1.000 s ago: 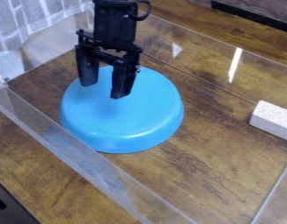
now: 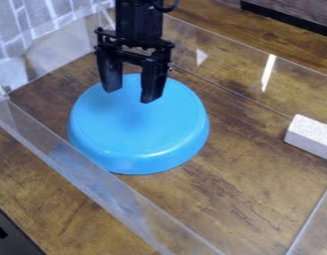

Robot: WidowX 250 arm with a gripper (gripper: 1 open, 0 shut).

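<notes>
My black gripper [image 2: 133, 82] reaches down from the top centre over a blue round dome-topped disc [image 2: 137, 129]. Its two fingers stand apart, open, with nothing visible between them, hanging over the back half of the disc. Whether the fingertips touch the blue surface cannot be told.
A white block [image 2: 310, 135] lies at the right. Clear transparent walls [image 2: 73, 173] border the wooden floor [image 2: 233, 189], which has free room to the right and front of the disc. A pale, crinkled covering [image 2: 20, 30] is at the back left.
My gripper has risen slightly and shifted a little to the right over the past second. The blue disc and white block have not visibly moved.
</notes>
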